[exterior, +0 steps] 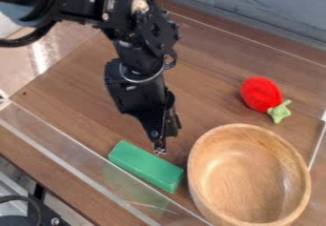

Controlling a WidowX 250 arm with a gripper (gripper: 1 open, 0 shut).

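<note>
My black gripper (159, 139) reaches down over the middle-left of the wooden table, just above the right end of a green block (145, 166). Whether anything is between its fingertips cannot be made out. A wooden bowl (250, 177) stands to the right of the block, and a red plush vegetable with a green top (260, 93) lies at the back right.
A clear plastic edge (76, 168) runs along the front left of the table (71, 101). The table's left and back middle are mostly bare. A grey-blue wall is at the back.
</note>
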